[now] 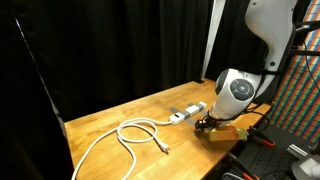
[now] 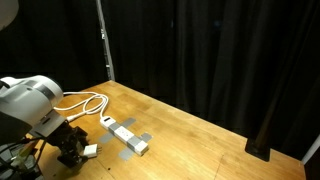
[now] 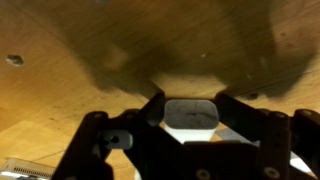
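A small white block-like piece with a grey end (image 3: 190, 114) sits between the fingers of my gripper, which is shut on it. The same piece seems to be the white block (image 2: 90, 151) beside the dark fingers at the table's near left in exterior view 2. My gripper (image 1: 203, 125) is low, close to the wooden tabletop, in exterior view 1, where its fingers mostly hide the piece. Whether the piece still touches the table cannot be told.
A white power strip (image 1: 188, 113) lies just beyond the gripper, with grey patches on the table around it. Its white cable (image 1: 128, 125) loops to the left and ends in a plug (image 1: 163, 147). In exterior view 2 the right side of the table (image 2: 220, 150) is bare but for a black pole.
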